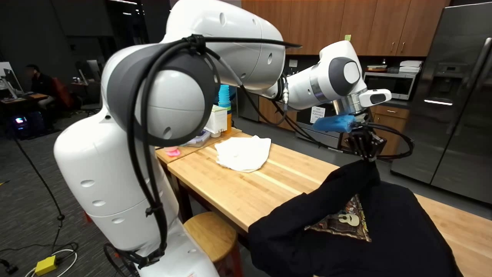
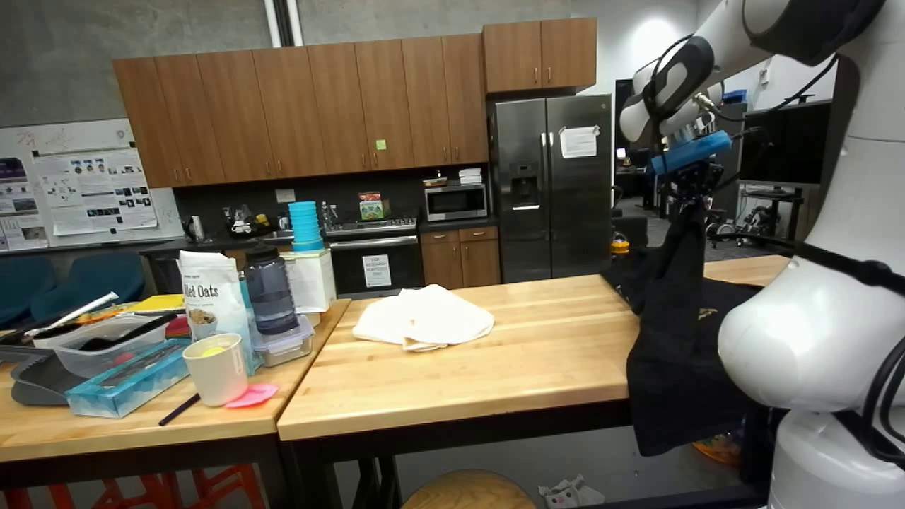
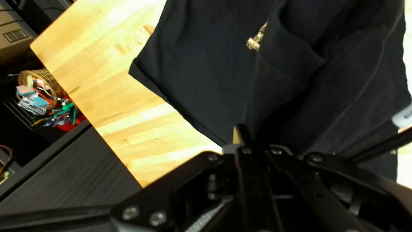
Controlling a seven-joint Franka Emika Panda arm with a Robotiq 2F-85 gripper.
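A black T-shirt [image 1: 401, 221] with a colourful guitar print [image 1: 348, 219] lies over the right part of the wooden table. My gripper [image 1: 369, 156] is shut on its cloth and holds one part up above the table. From there the fabric hangs in a raised fold that covers much of the print. In exterior view 2 a long stretch of the black T-shirt [image 2: 674, 365] drapes over the table's front edge. The wrist view shows the gripper with its fingers together and dark cloth bunched against them; the exact grip is hard to see there.
A folded white cloth [image 1: 244, 152] lies on the table, with bare wood [image 2: 509, 365] between it and the shirt. On the neighbouring table stand a mug [image 2: 216, 369], a bottle [image 2: 271, 293] and several containers. A stool [image 1: 214, 235] stands by the front edge.
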